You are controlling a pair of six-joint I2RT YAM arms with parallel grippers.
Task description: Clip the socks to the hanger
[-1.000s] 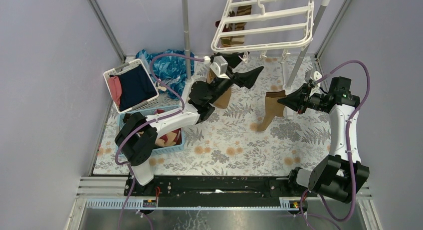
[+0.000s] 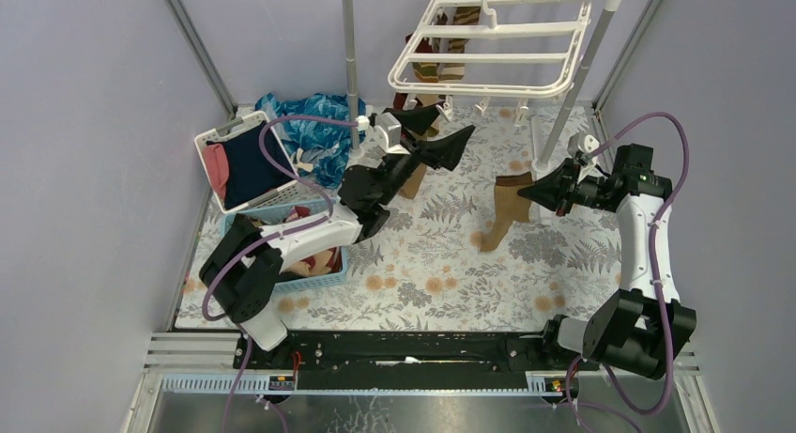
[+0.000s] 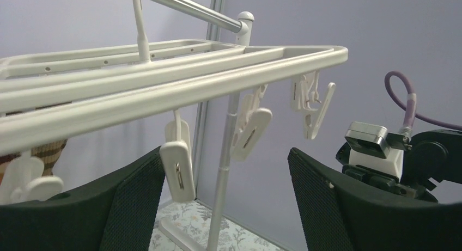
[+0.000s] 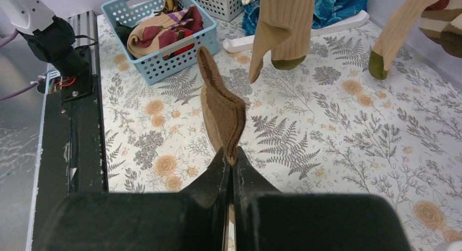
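The white hanger hangs from a metal frame at the top, with white clips along its front bar. My left gripper is at that bar, its fingers spread wide. In the left wrist view a clip hangs just beside the left finger, inside the gap; nothing is gripped, and whether the finger touches it I cannot tell. My right gripper is shut on the edge of a brown sock. That sock dangles below the hanger's right half, apart from the clips.
Other socks hang from the hanger's rear and left. A blue basket with socks and a white basket with folded cloth stand at the left. Frame posts flank the hanger. Patterned floor in the middle is clear.
My left gripper has shifted left along the front bar, still open. The hanger has swung slightly. My right gripper and the brown sock have moved only a little to the left.
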